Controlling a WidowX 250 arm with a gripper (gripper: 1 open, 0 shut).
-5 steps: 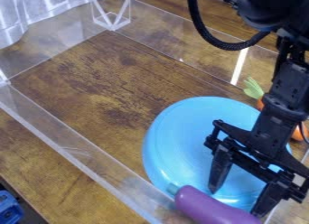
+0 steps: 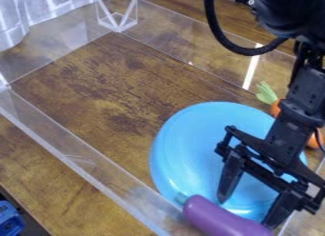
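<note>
My black gripper (image 2: 260, 183) is low at the right, reaching down over a light blue round bowl or plate (image 2: 184, 145); its fingers are over the blue surface, and whether they are open or shut is hard to tell. A purple object (image 2: 222, 221) lies at the bowl's front edge, below the gripper. Part of an orange item with a pale green top (image 2: 267, 95), possibly a toy carrot, shows behind the gripper at the right.
Clear plastic walls (image 2: 89, 164) border the wooden floor (image 2: 102, 88), which is bare to the left of the bowl. A blue object (image 2: 7, 221) sits at the lower left, outside the wall.
</note>
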